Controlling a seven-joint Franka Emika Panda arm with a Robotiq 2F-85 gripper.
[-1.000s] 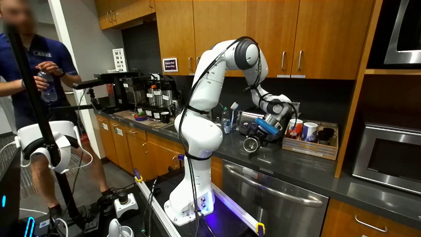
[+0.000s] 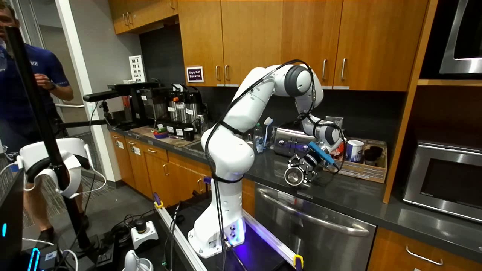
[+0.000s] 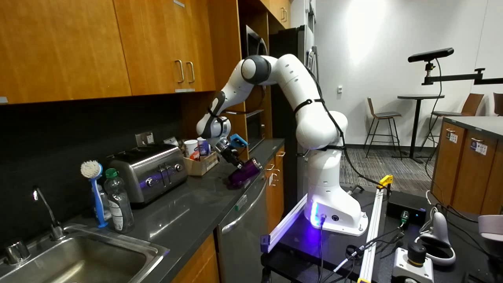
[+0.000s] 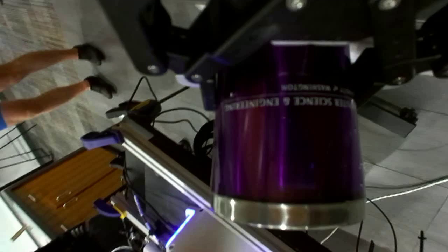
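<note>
A dark purple tumbler (image 4: 289, 147) with a silver rim band and white lettering fills the middle of the wrist view. My gripper is shut on it, one finger on either side near its far end; the right fingertip is largely hidden in shadow. In exterior view 2 the purple tumbler (image 3: 243, 173) is tilted well over at the front edge of the counter, its silver end pointing away from the wall. From exterior view 1 mostly the round silver end of the tumbler (image 2: 294, 176) shows. Whether it touches the counter is hard to tell.
On the dark counter (image 3: 188, 207) stand a steel toaster (image 3: 149, 173), a green-capped bottle (image 3: 118, 200) and a cardboard box (image 2: 361, 169) with canisters. A sink (image 3: 94, 257) lies in front of the bottle in exterior view 2. The counter right of the box is clear up to the microwave (image 2: 445, 180).
The arm has moved right in exterior view 1, carrying the tumbler slightly right and down and now covering part of the box. The wrist has turned. The person at left has shifted left.
</note>
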